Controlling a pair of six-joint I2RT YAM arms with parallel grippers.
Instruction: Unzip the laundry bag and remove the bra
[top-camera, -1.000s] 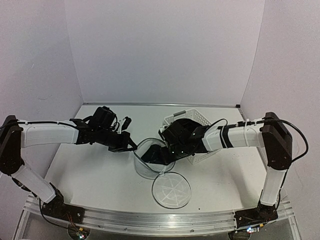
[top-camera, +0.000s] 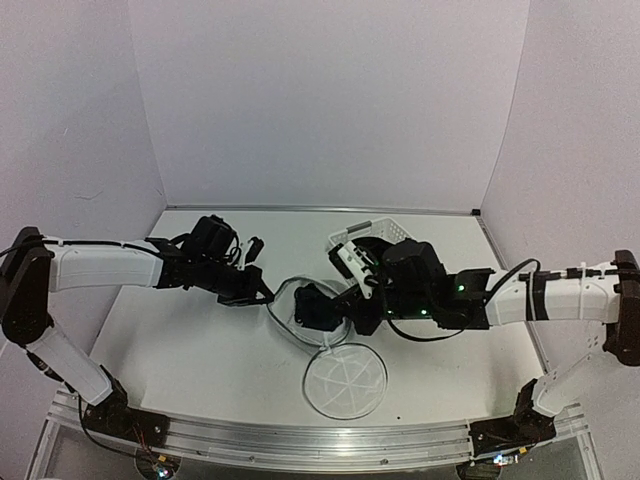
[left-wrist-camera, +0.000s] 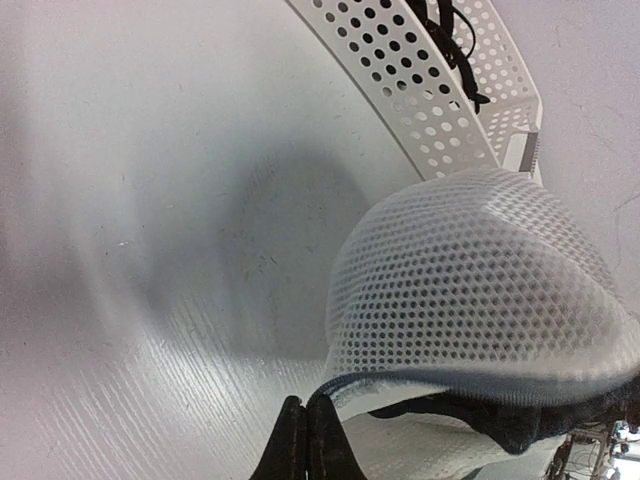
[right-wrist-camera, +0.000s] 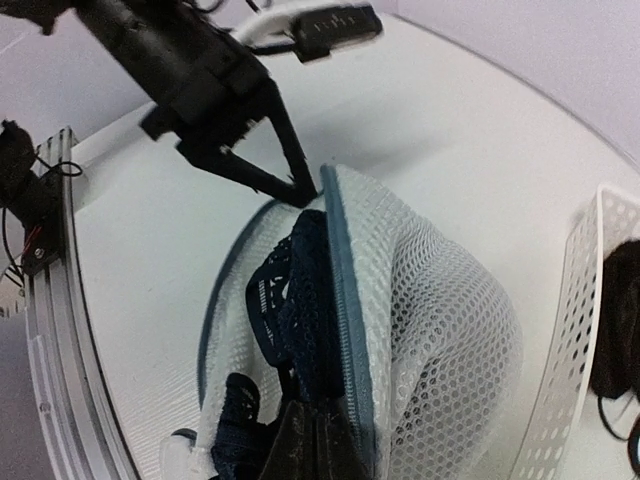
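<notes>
The white mesh laundry bag (top-camera: 283, 322) stands unzipped in mid-table, its round lid (top-camera: 345, 381) folded out flat toward the front edge. A grey zipper edge runs around its mouth. My left gripper is shut on that edge at the bag's left side. Inside the mouth lies the dark lace bra (right-wrist-camera: 310, 300), bunched and partly above the rim in the top view. My right gripper reaches in from the right, shut, its tips against the dark fabric and apparently pinching it; the exact grip blends into the black cloth.
A white perforated basket (left-wrist-camera: 400, 80) with dark items inside stands behind the bag to the right, partly covered by the right arm in the top view. Bare table (top-camera: 180, 350) lies to the left and at the front right.
My right arm has drawn back to the right, and the dark bra has shifted slightly right with it. The left gripper stays nearly still at the rim.
</notes>
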